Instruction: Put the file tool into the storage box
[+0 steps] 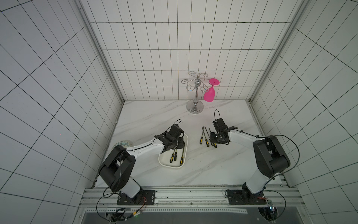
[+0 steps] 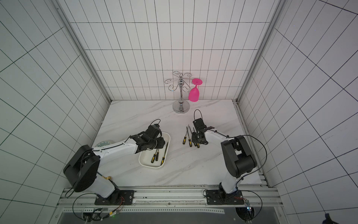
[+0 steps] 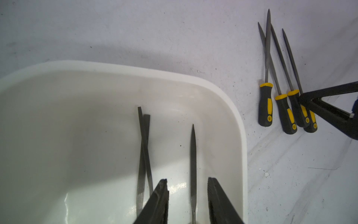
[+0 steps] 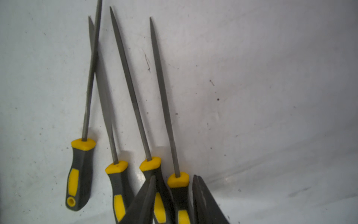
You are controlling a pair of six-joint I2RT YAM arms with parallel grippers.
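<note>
Several files with black-and-yellow handles lie on the marble table right of the white storage box (image 1: pixel 162 159). In the right wrist view my right gripper is open, its fingertips either side of the rightmost file's handle (image 4: pixel 182 194), low over it. My left gripper hangs open above the box, nothing between its fingertips; several files (image 3: pixel 193 164) lie inside the box beneath it.
A chrome stand (image 1: pixel 195 106) with a pink goblet (image 1: pixel 209 95) stands at the back. A patterned dish (image 2: pixel 105 143) sits at the left, behind the left arm. The table's back and front-centre are mostly clear.
</note>
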